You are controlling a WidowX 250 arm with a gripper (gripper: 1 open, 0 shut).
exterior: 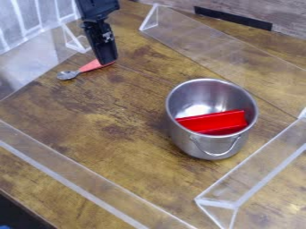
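My dark gripper (103,55) is at the upper left, just over a spoon (68,75) with a red handle that lies on the wooden table (107,134). The gripper looks shut, though small; I see nothing held in it. A steel pot (209,94) with a side handle stands at the right, with a red block (213,122) inside it.
Clear plastic barriers (191,40) edge the work area at the back, left, front left and right. The middle of the table between the spoon and the pot is bare.
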